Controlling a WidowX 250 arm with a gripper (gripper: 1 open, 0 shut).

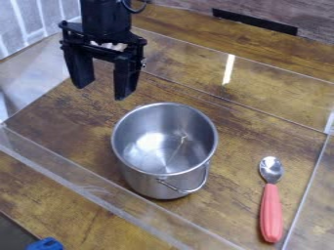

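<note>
My black gripper [104,74] hangs in the upper left of the view, open, its two fingers apart with nothing seen between them. Below it and to the right stands an upright steel pot [143,168] with a wire handle at its side, empty apart from what looks like reflections. At the right lies a spoon [271,205] with a pink handle and a metal bowl end pointing toward the back.
A wooden table surface [222,117] is enclosed by low clear walls, seen at front left and right. The back of the table is clear. A blue object [43,243] sits at the bottom left, outside the wall.
</note>
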